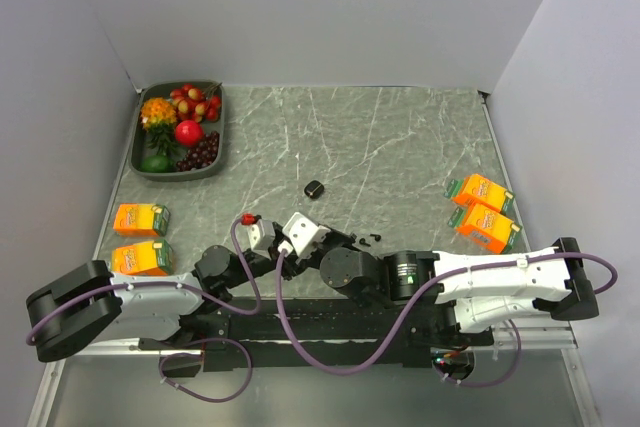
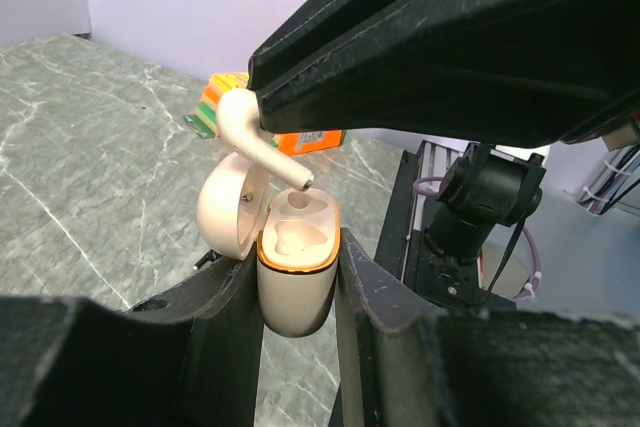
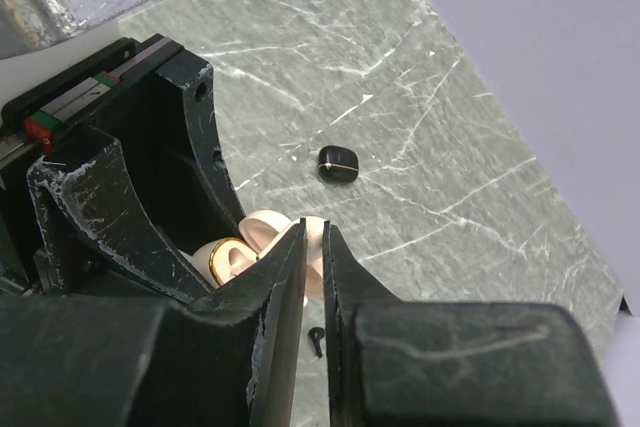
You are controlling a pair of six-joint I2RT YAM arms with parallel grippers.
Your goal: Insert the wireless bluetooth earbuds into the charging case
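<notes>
A cream charging case point(image 2: 299, 292) with a gold band is held by my left gripper, shut around its body. Its round lid point(image 2: 232, 205) stands open, and empty hollows point(image 2: 300, 237) show inside. Above it, a cream earbud point(image 2: 262, 147) tilts with its stem end close over the case's opening; whether they touch is unclear. The earbud's head is at the tips of my right gripper, whose fingers are close together on it. In the top view, the arms hide most of the case; the left gripper point(image 1: 292, 255) meets the right there.
A black case point(image 1: 314, 189) lies on the marble table beyond the grippers, and small black pieces point(image 1: 370, 238) lie to the right. A fruit basket point(image 1: 133, 155) and orange cartons point(image 1: 481, 193) stand towards the sides. The table's back middle is free.
</notes>
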